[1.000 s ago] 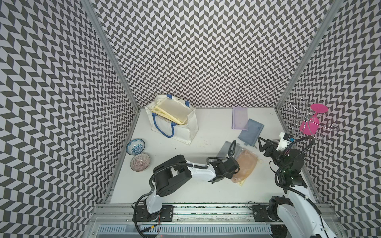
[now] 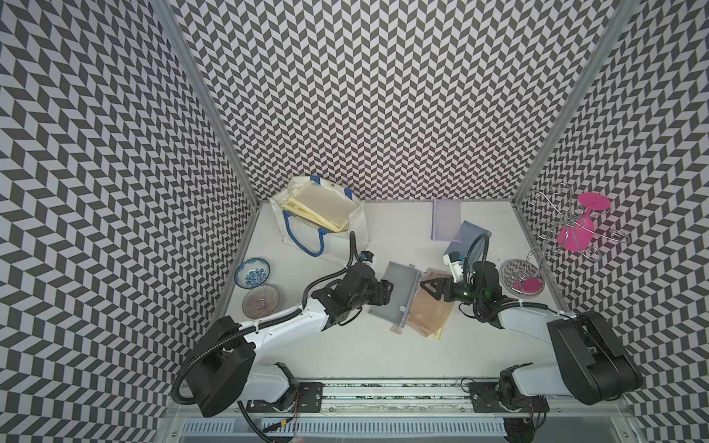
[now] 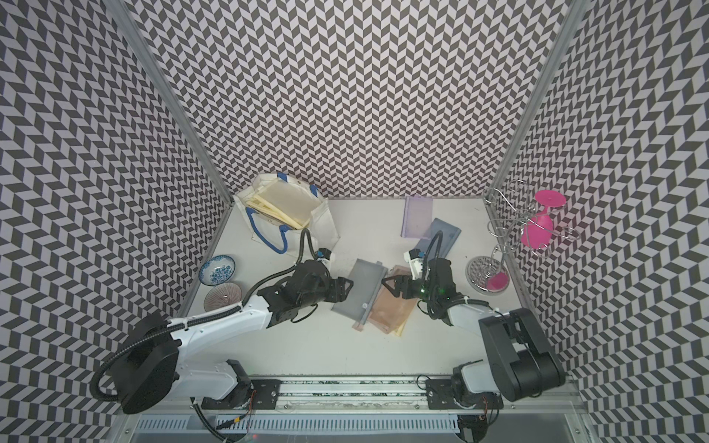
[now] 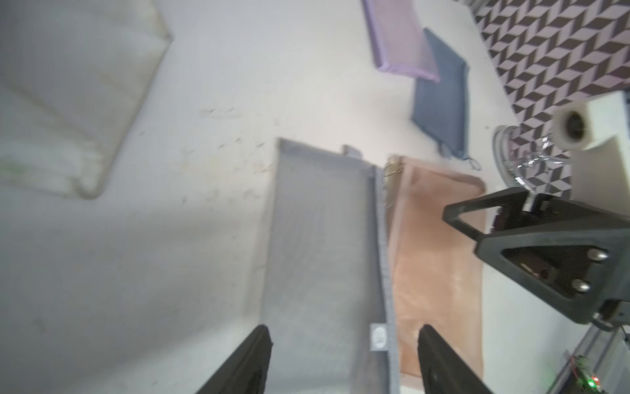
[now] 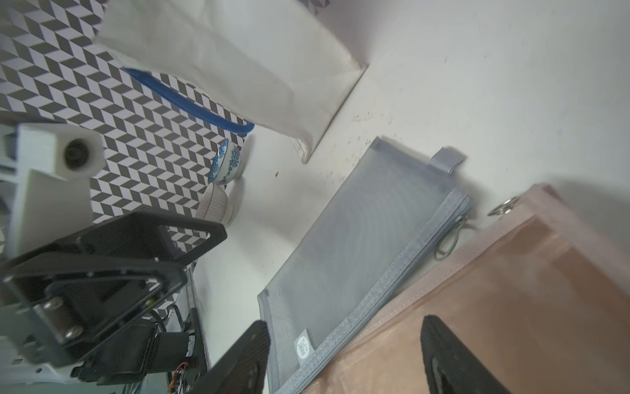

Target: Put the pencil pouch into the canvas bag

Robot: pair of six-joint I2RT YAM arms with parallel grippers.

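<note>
The white canvas bag (image 2: pixel 343 243) with blue handles stands at the back left, yellow pouches inside. A grey mesh pouch (image 5: pixel 357 249) lies flat at the table's centre, beside a peach pouch (image 5: pixel 512 308), which has something yellow under it. My left gripper is over the grey pouch, its fingers apart with nothing held. My right gripper hangs over the boundary of the grey and peach pouches, open and empty.
A purple pouch (image 2: pixel 446 215) and blue pouch (image 2: pixel 469 236) lie at the back right. Two bowls (image 2: pixel 252 271) stand at left, a wire rack with pink pieces (image 2: pixel 576 234) at right. The front table is clear.
The grey and peach pouches have shifted left. My left gripper has moved left and upward in view; my right gripper has moved left to over the pouches.
</note>
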